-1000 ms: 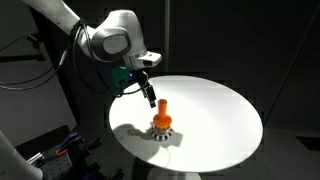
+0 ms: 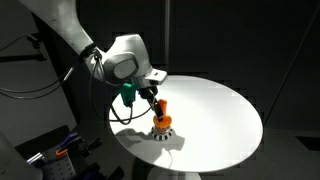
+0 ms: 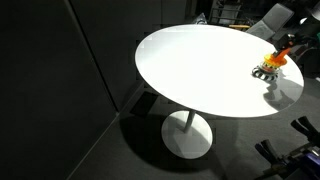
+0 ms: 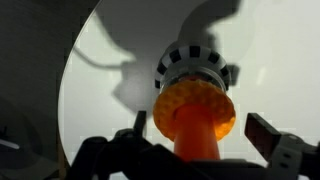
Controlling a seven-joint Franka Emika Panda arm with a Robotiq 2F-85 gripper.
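Note:
On the white round table [image 2: 215, 120] stands an object with a wide orange top [image 4: 172, 100], an upright red-orange handle [image 4: 196, 135], a clear body and a black-and-white checkered base [image 4: 178, 56]. In exterior view 1 its orange part [image 2: 162, 123] shows near the table's left side. My gripper is open, its dark fingers apart on either side of the handle in the wrist view. Nothing is clamped there. From exterior view 1, the gripper [image 2: 157, 104] is right at the handle's upper end; whether they touch cannot be made out.
The rest of the table [image 3: 200, 60] is bare, with wide free room away from the object. Its rim is close to the object in exterior view 2. A pedestal foot [image 3: 187, 137] rests on the dark floor.
The arm has come down and to the right in exterior view 1, bringing the gripper from above and left of the handle to its upper end. The object stands where it was.

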